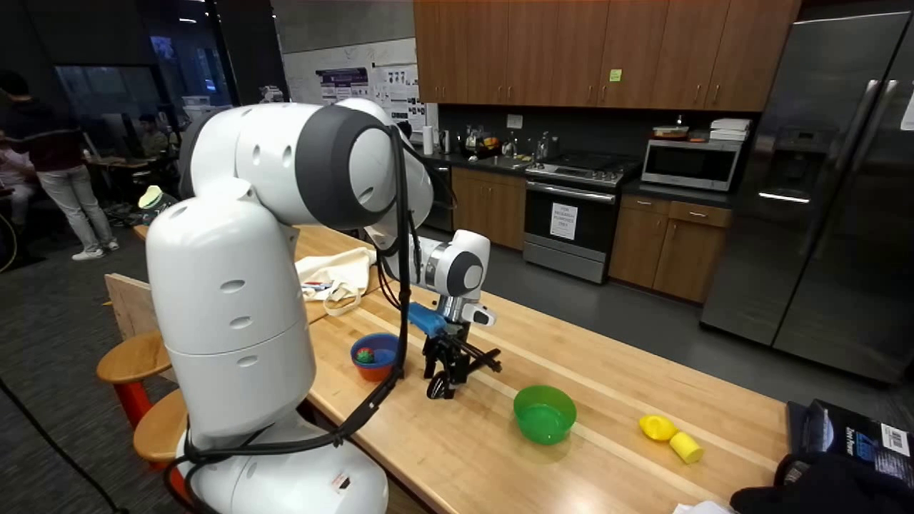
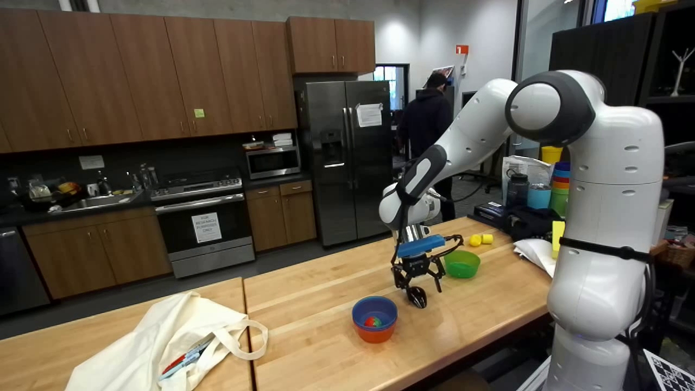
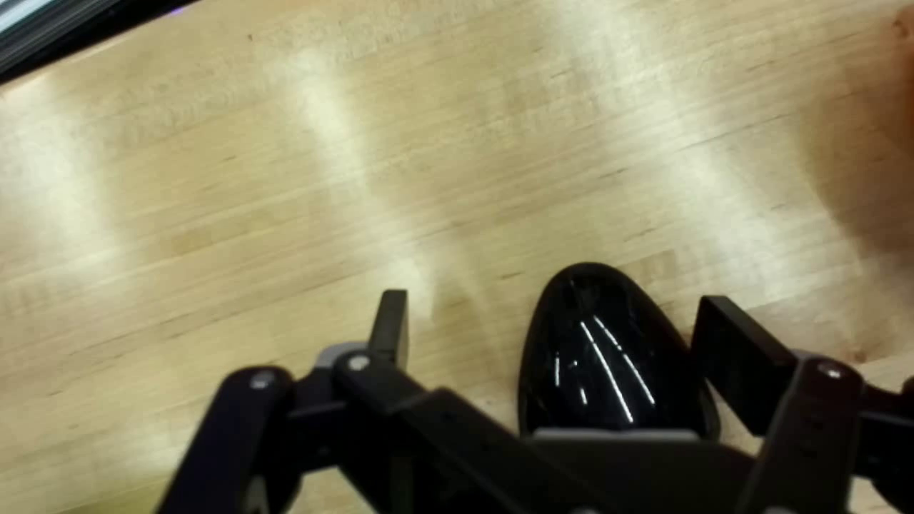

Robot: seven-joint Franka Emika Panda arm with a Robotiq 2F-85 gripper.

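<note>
A glossy black rounded object (image 3: 600, 351) tapers towards its upper end in the wrist view. It sits between the spread fingers of my gripper, close against the right finger (image 3: 741, 364); whether they touch I cannot tell. A wide gap separates it from the left finger (image 3: 391, 325). In exterior view 2 this black object (image 2: 417, 297) shows low under the gripper (image 2: 418, 284), by the tabletop. Its lower part is hidden behind the gripper body in the wrist view. My gripper is open.
Close by stands a blue bowl (image 2: 374, 306) over an orange one, with a red-and-green item (image 2: 372, 322) inside. A green bowl (image 1: 545, 415) is on the gripper's other side. Yellow items (image 1: 673, 437) lie beyond it. A cloth bag (image 2: 150, 339) occupies the far table end.
</note>
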